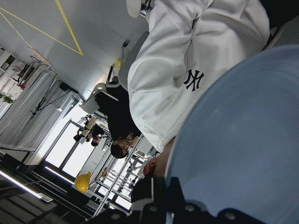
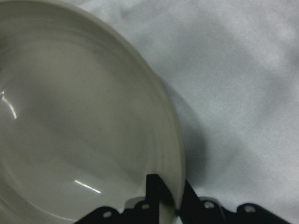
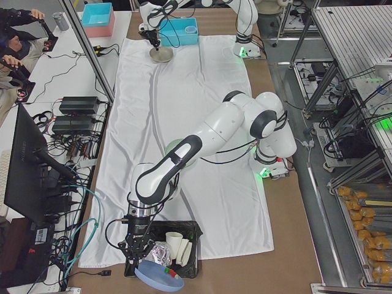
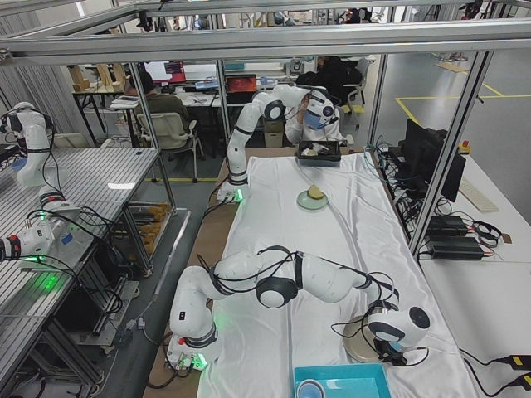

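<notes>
My left gripper (image 3: 138, 254) holds a light blue plate (image 3: 160, 278) by its rim over the front edge of a black bin (image 3: 192, 245), which holds white cups and other items; in the left wrist view the plate (image 1: 238, 140) fills the right side. My right gripper has its fingers either side of the rim of a beige plate (image 2: 79, 107) on the white cloth, beside a blue bin (image 4: 340, 377). A green plate (image 4: 313, 202) with a yellow piece (image 4: 315, 191) on it lies mid-table, partly hidden by the left arm in the left camera view.
The blue bin holds a cup (image 4: 310, 391). A monitor (image 3: 27, 171) and cables crowd the table beside the cloth. The middle of the white cloth (image 3: 190, 79) is largely clear.
</notes>
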